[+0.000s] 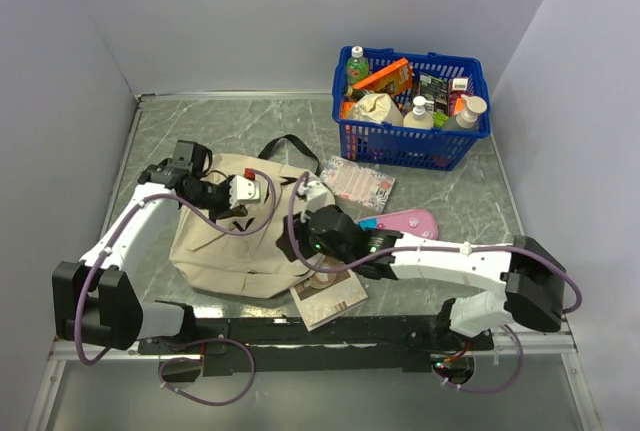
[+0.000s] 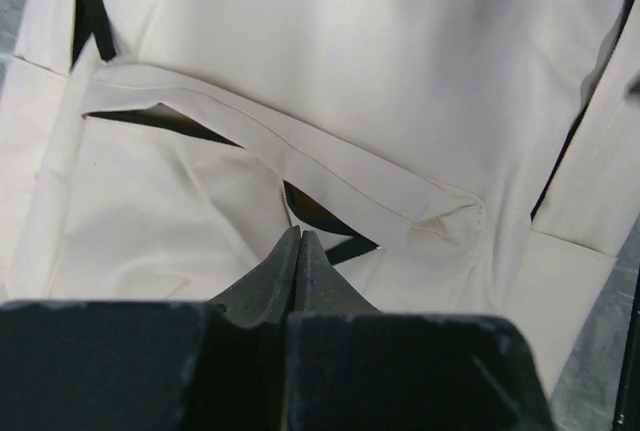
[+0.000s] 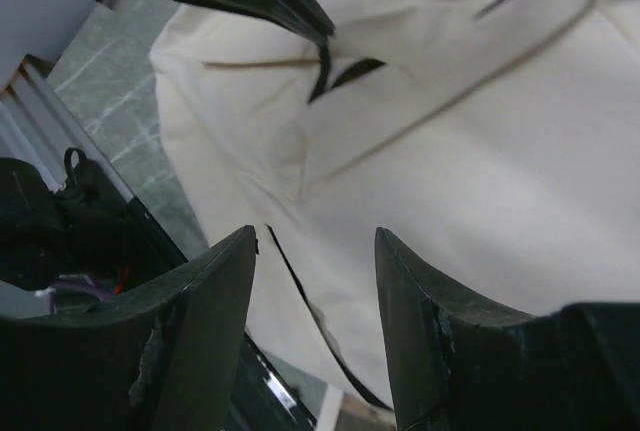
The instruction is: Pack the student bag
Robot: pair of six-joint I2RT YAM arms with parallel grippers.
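A cream cloth bag [image 1: 225, 256] lies flat on the left half of the grey table, its black strap toward the back. In the left wrist view my left gripper is shut, its tips over the part-open pocket slit [image 2: 318, 209]; no object shows between them. My right gripper is part open above the bag's right side, with only cloth below the gap. Part of the left gripper shows at the upper left of the right wrist view. A brown-and-white book [image 1: 330, 296] lies at the bag's front right corner. Beyond the right arm rests a pink case [image 1: 408, 222].
At the back right stands a blue basket [image 1: 410, 145] filled with bottles, boxes and a cloth pouch. A pink-and-white patterned booklet [image 1: 358, 184] lies in front of it. Bare table [image 1: 475, 201] shows at the right.
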